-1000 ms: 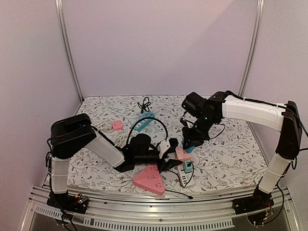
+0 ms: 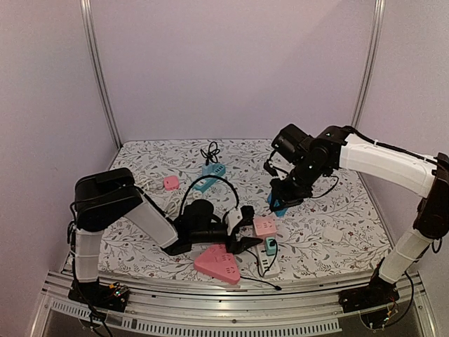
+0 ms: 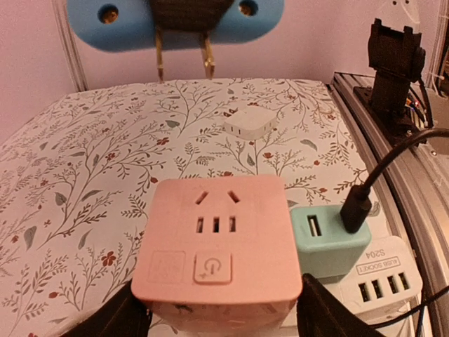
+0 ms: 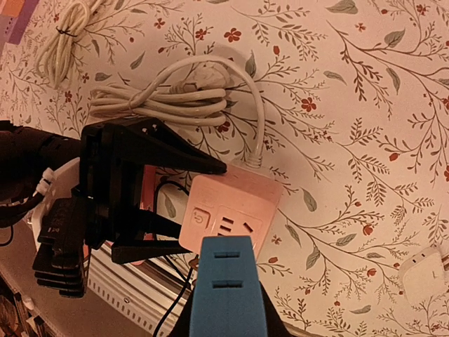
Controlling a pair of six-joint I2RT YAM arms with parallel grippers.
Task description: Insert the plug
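A blue plug with two metal prongs is held in my right gripper (image 2: pixel 279 200), raised above the pink socket cube (image 3: pixel 217 253); the left wrist view shows the prongs hanging apart from its top holes. My left gripper (image 2: pixel 245 228) is at the left side of the pink cube, fingers either side of it low down in its wrist view; whether they grip it is unclear.
A white strip with a teal cube (image 3: pixel 330 246) and black cable stands beside the pink cube. A pink triangular block (image 2: pixel 216 263), coiled cables and a teal strip (image 2: pixel 209 179) lie around. The right of the table is mostly clear.
My right gripper has lifted up and to the right with the blue plug. The pink cube and white strip have shifted slightly left.
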